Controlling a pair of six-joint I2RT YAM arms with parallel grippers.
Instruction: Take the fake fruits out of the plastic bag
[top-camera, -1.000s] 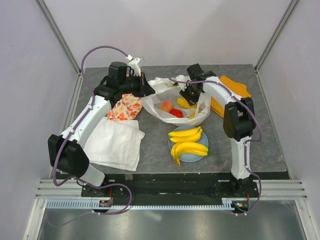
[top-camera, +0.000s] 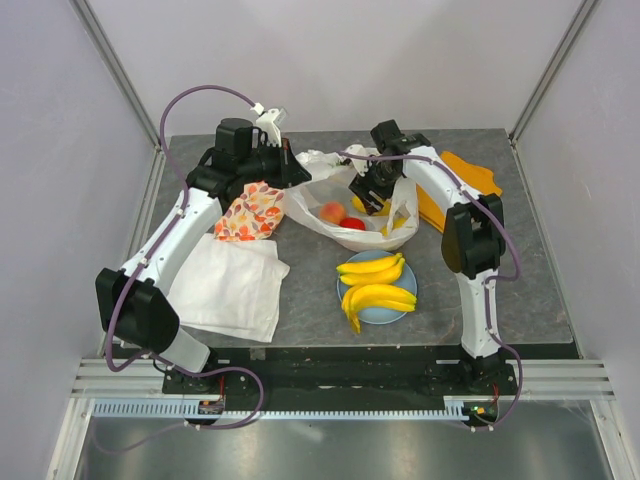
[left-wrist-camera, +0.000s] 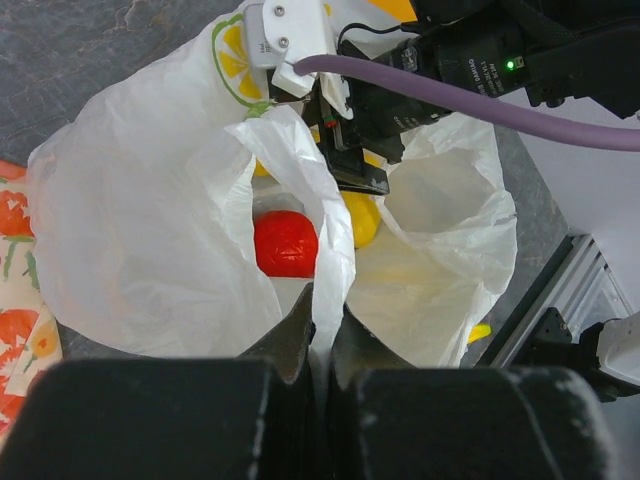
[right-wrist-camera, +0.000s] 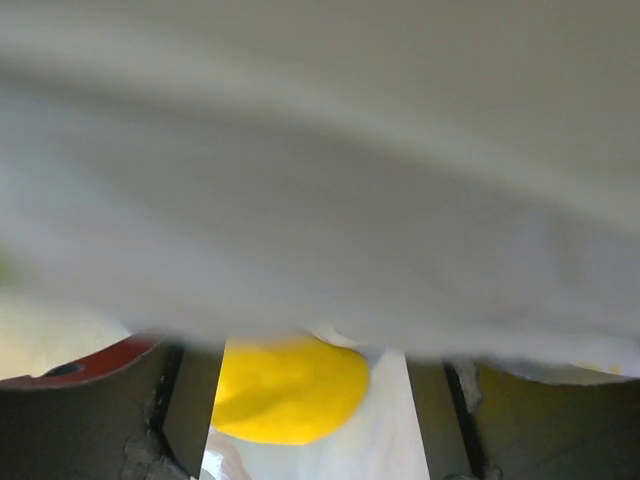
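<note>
The white plastic bag (top-camera: 310, 205) lies open on the table. My left gripper is shut on its edge, with thin plastic running up between the fingers. Inside are a peach (top-camera: 332, 212), a red fruit (top-camera: 352, 224) and yellow fruits, one of them partly hidden by my right gripper (top-camera: 368, 197). That gripper reaches down into the bag with its fingers apart. In the right wrist view the yellow fruit (right-wrist-camera: 290, 390) shows in the gap between the fingers; whether they touch it I cannot tell. Blurred plastic covers the upper part of that view.
On a blue plate (top-camera: 380, 315) at the front lie several bananas (top-camera: 380, 297). A white cloth (top-camera: 228, 285) and a patterned cloth (top-camera: 250, 213) are on the left. An orange cloth (top-camera: 468, 173) lies beneath the right arm. The front right of the table is clear.
My right gripper has shifted left, over the yellow fruit. The left gripper has barely moved and keeps the bag edge.
</note>
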